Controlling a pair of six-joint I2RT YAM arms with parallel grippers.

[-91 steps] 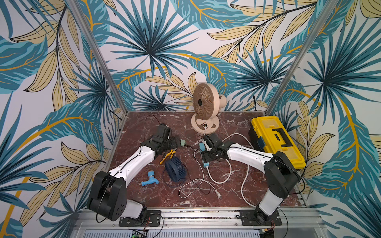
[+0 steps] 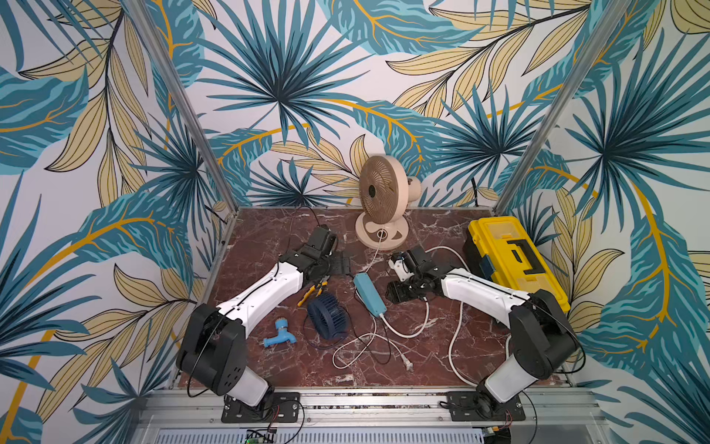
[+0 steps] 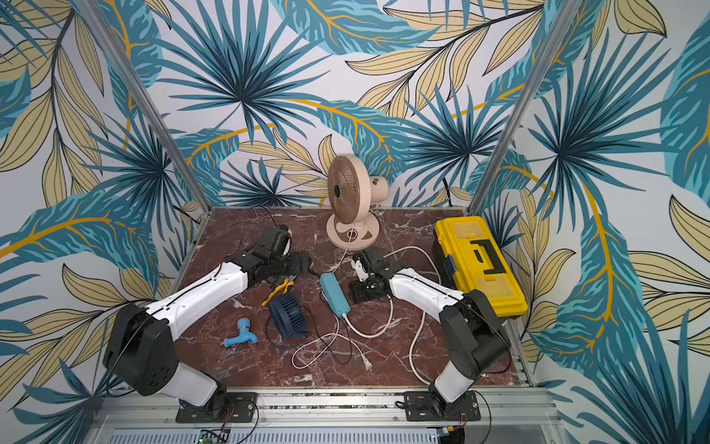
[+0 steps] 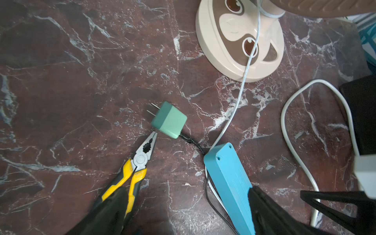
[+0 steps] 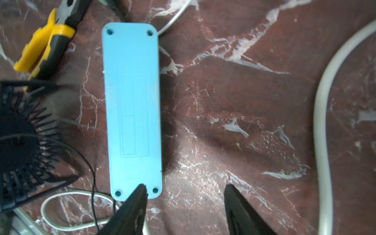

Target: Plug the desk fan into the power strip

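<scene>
The light-blue power strip [image 5: 133,113] lies on the table with a plain face up, screw holes at its corners and no sockets showing. A green two-pin plug [image 4: 170,119] on a black cord lies near its far end, pins pointing away from the strip. Over the plug's area hovers my left gripper, open and empty. To the right of the strip my right gripper is open, nothing between its fingers. The beige desk fan [image 2: 384,188] stands at the back; its white cord [image 4: 242,82] passes down behind the strip.
Yellow-handled pliers [image 4: 133,172] lie beside the green plug. A small dark-blue fan [image 2: 327,316] and a blue tap [image 2: 279,333] rest front left. A loose white plug [image 2: 407,363] lies at the front. A yellow toolbox [image 2: 517,259] occupies the right side.
My right gripper has let go of the power strip and drawn back to the right; the strip has settled left of it. My left gripper has shifted right, covering the green plug from above.
</scene>
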